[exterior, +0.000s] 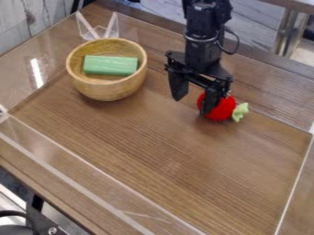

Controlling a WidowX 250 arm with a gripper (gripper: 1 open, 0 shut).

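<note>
My black gripper (199, 88) hangs from the top centre, its fingers open, just to the left of and partly over a red round object (218, 107) with a pale green leafy top (240, 113), like a strawberry or radish toy. The red thing lies on the wooden table (147, 165).
A yellow bowl (105, 89) at the left holds a green block (110, 64). The front and middle of the table are clear. A pale edge runs along the back right, and a black cable (13, 220) shows at the lower left.
</note>
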